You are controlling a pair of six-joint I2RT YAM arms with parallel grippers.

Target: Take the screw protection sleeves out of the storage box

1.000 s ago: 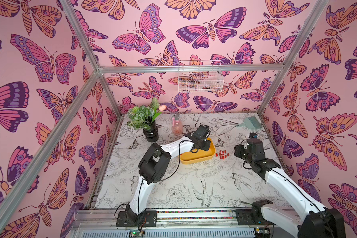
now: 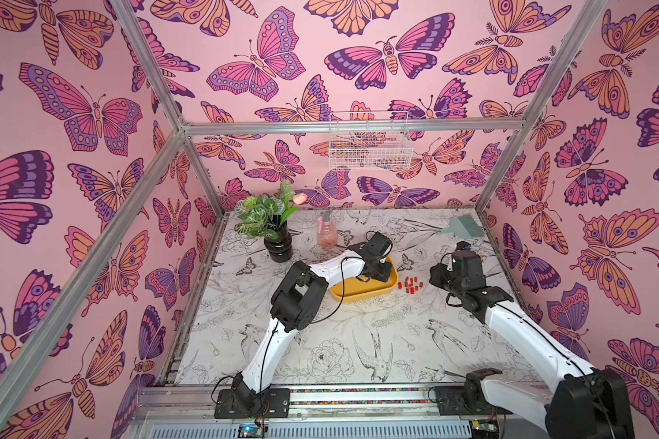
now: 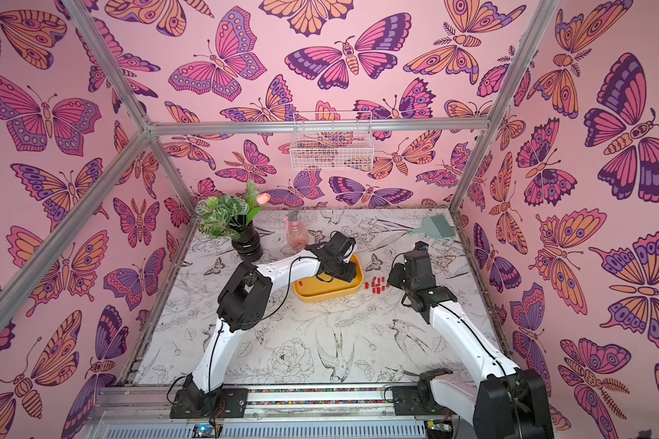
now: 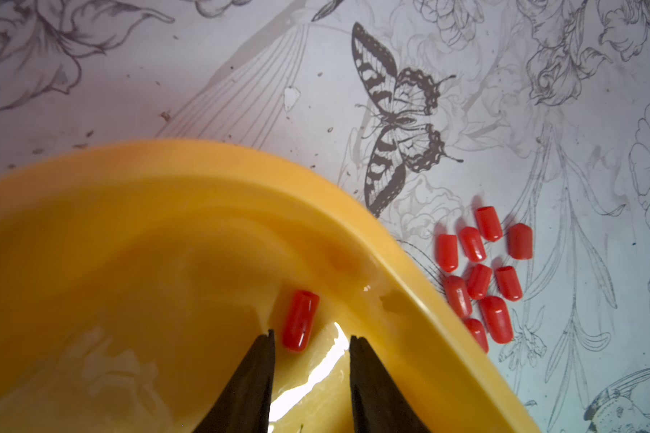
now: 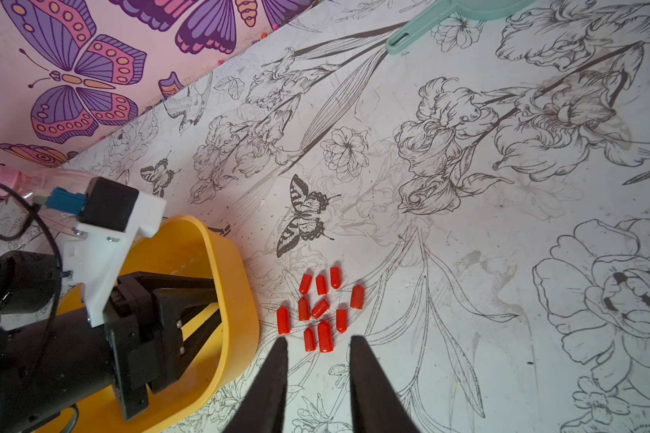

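One red sleeve (image 4: 301, 321) lies on the floor of the yellow storage box (image 4: 296, 169), seen in the left wrist view. My left gripper reaches down into the box with its fingers part open and nothing between them; the sleeve is just ahead of the fingertips. A cluster of several red sleeves (image 5: 323, 306) rests on the table right of the box. My right gripper hangs open and empty to the right of that cluster, above the table. In the top left view the left arm covers part of the box (image 2: 366, 294).
Behind the box stand a pink bottle (image 2: 327, 232) and a black plant pot (image 2: 278, 245). A green dustpan-like tool (image 2: 465, 226) lies at the back right. The table's front is clear.
My left arm has shifted a little to the right over the box. The right arm has moved slightly left. The sleeves on the table have stayed put.
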